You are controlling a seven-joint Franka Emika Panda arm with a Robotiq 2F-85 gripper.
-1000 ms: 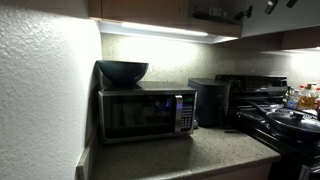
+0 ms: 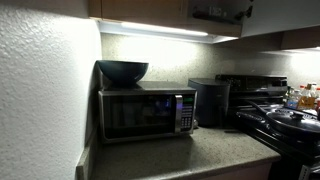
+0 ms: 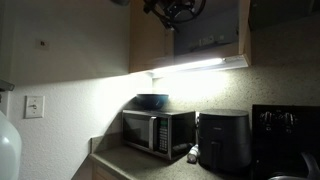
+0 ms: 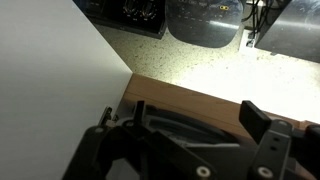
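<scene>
My gripper shows at the bottom of the wrist view, its two fingers wide apart, so it is open. No object can be made out held between them. Beyond the fingers lies a dark, rounded item behind a brown wooden edge; what it is cannot be told. In exterior view 2 the dark gripper is up at the open wall cabinet. Exterior view 1 shows only a small dark part of the arm near the top edge.
A pale door panel fills the wrist view's left side. Below the cabinet, a dark bowl sits on the microwave. A black air fryer stands beside it, and a pan is on the stove. The front counter is clear.
In exterior view 1, dark arm parts at the top right have shifted left and mostly passed out of sight by the cabinet. The counter objects are unmoved.
</scene>
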